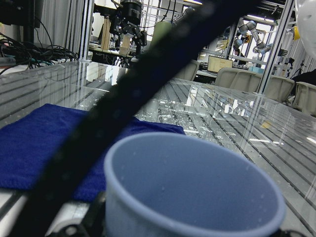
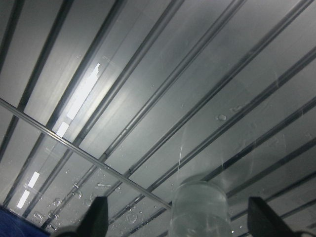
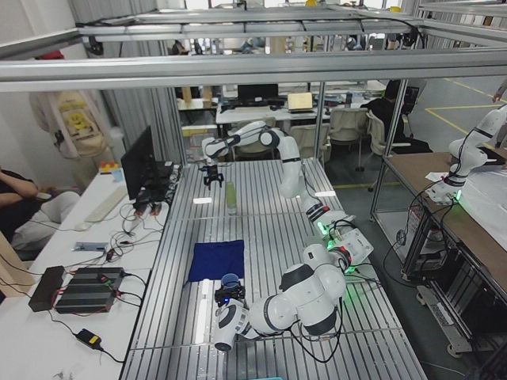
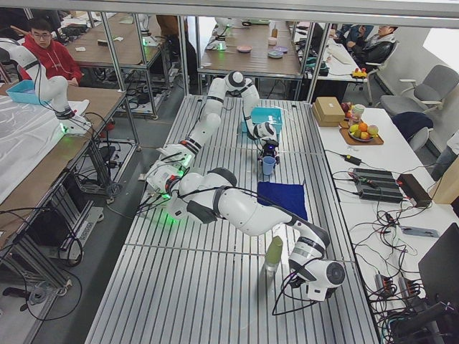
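A blue cup [image 3: 230,280] stands near a dark blue cloth [image 3: 218,260]; in the left wrist view its rim [image 1: 195,148] fills the lower middle. My left gripper [image 3: 230,294] is right at the cup, its fingers mostly hidden; whether they are closed on it is unclear. My right gripper [image 3: 214,177] hangs open above the table, beside a green bottle [image 4: 273,254] with a clear lower part. In the right wrist view a clear object [image 2: 200,212] lies low between the open fingers.
A cyan bin [image 4: 267,118] sits behind the left arm. A monitor [image 3: 139,165], cables and black boxes crowd the side table. The slatted metal table [image 3: 269,229] is mostly bare around the cloth.
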